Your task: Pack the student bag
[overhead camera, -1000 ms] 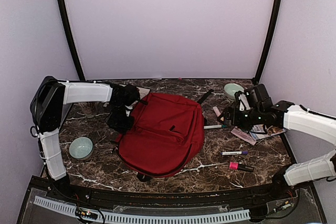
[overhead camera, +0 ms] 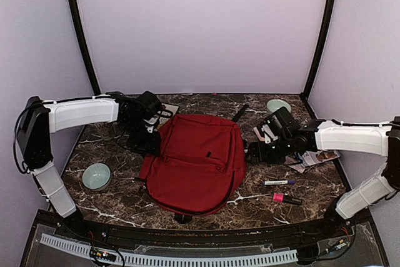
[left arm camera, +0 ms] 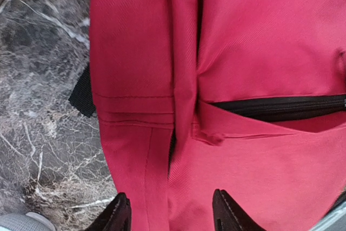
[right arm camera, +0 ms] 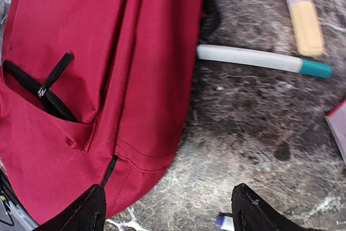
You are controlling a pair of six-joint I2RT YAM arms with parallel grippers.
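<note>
The red bag lies on the dark marble table, its front pocket zipper partly parted. Over the bag's left edge hovers my left gripper, open; in the left wrist view only red fabric and table show between its fingers. Near the bag's right side, my right gripper is open as well, with nothing between its fingers. A white marker with a teal cap lies against the bag's right side. Another white marker with a purple end lies nearer the front.
A pink-capped dark marker lies at front right. Pale bowls stand at left and at back right. Printed booklets lie under the right arm. A pink-and-yellow stick lies beyond the teal-capped marker.
My right gripper has moved left, up to the bag's right side. The bag has shifted slightly right and frontward.
</note>
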